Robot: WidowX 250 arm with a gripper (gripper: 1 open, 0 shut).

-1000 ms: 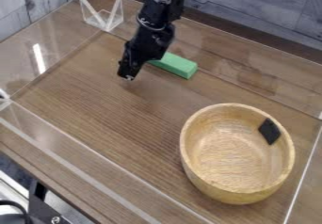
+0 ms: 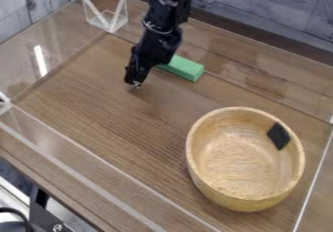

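My gripper (image 2: 134, 78) is low over the wooden table, left of centre and toward the back, at the end of the black arm that comes down from the top. It looks shut, with no object clearly visible between its fingers. A green block (image 2: 184, 68) lies on the table just to the right of the gripper, partly behind the arm.
A large round tan bowl (image 2: 244, 182) with a small black patch on its rim fills the front right. Clear plastic pieces stand at the back left and left edge. The middle and front left of the table (image 2: 111, 129) are clear.
The gripper and arm have shifted very slightly. The green block and the bowl look unchanged.
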